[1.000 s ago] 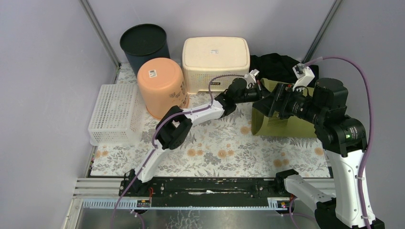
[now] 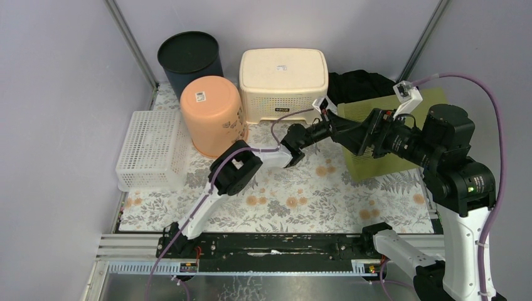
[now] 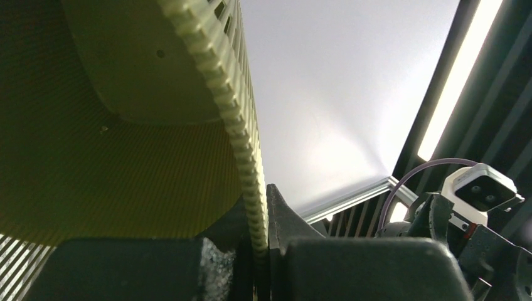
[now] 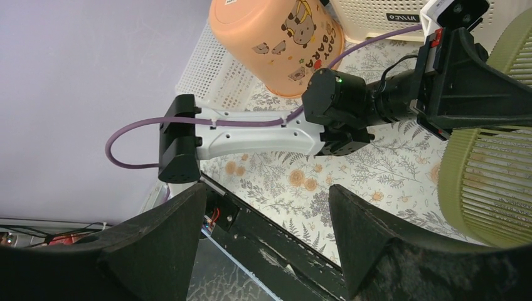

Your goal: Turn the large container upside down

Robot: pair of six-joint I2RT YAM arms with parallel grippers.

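The large container is an olive-green slatted basket (image 2: 383, 164) at the right of the table, tilted, with much of it hidden under my right arm in the top view. In the left wrist view its ribbed rim (image 3: 241, 135) runs down between the fingers of my left gripper, which is shut on it. The basket's hollow inside fills the left of that view. My right gripper is part open above the table, nothing between its fingers; the basket's green edge (image 4: 461, 182) lies to the right, apart from them.
An orange bucket (image 2: 212, 116), upside down, stands left of a cream crate (image 2: 283, 72). Behind the bucket is a dark bin (image 2: 188, 53); a white basket (image 2: 150, 153) sits far left. Black cloth (image 2: 361, 86) lies at the back right. The front middle of the patterned table (image 2: 282, 210) is free.
The green basket has turned and slanted, its left edge swinging to the right, while my left gripper keeps hold. My right arm has shifted slightly right.
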